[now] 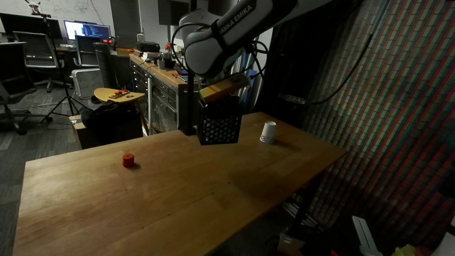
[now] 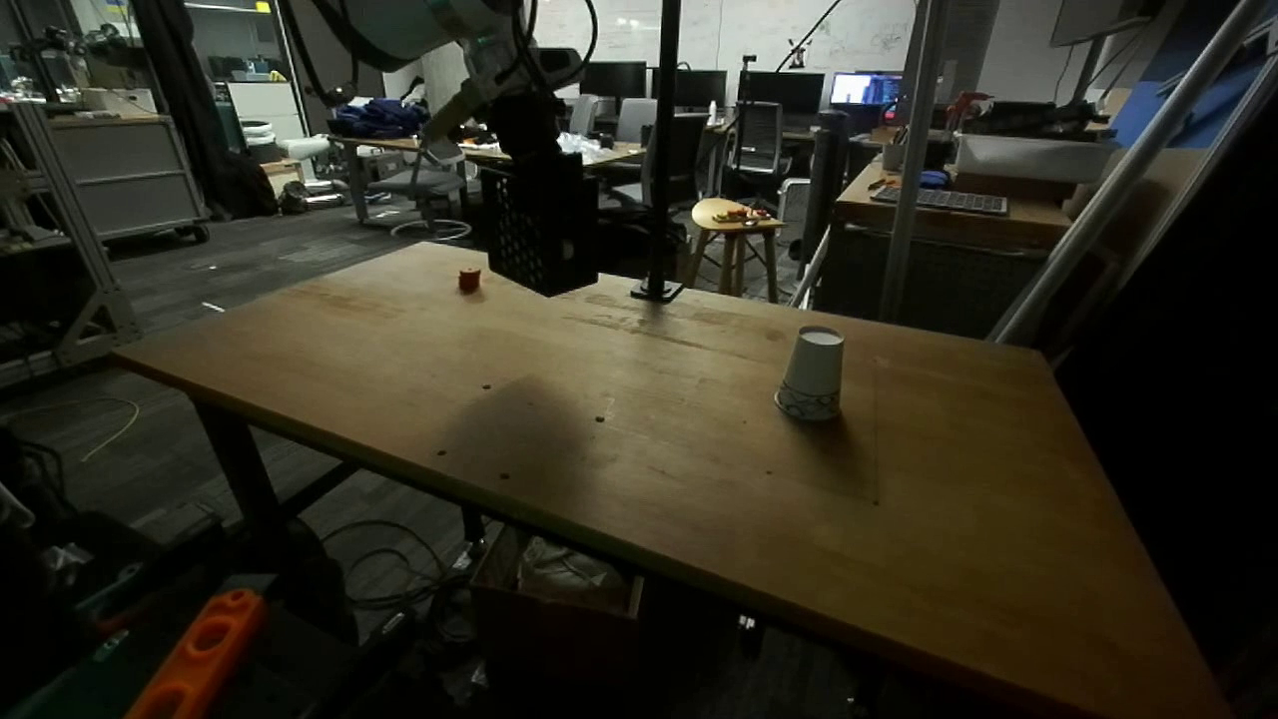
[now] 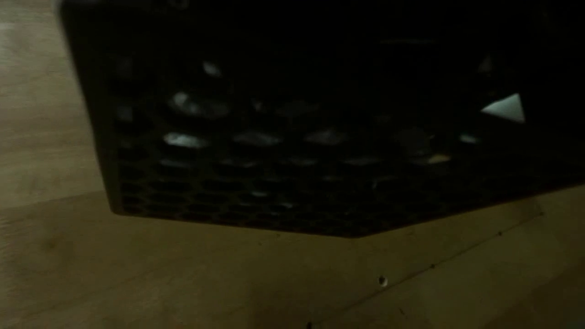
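Note:
A black crate [image 1: 219,121] with honeycomb holes hangs in the air over the far side of the table, directly beneath the robot's hand. My gripper [image 2: 527,150] reaches down to its top, and its fingers are hidden by the dark crate, so how they grip or rest against it cannot be seen. In the wrist view the crate [image 3: 247,164] fills most of the picture, with bare wood below it. A white paper cup [image 1: 268,131] stands upside down on the table. A small red ribbed cylinder [image 1: 128,160] sits apart at the far left.
The wooden table [image 1: 170,192] is otherwise clear, with wide free room in the middle and front. A black post [image 2: 661,156] rises at the far edge near the crate. A yellowish bar [image 1: 224,87] shows at the hand above the crate.

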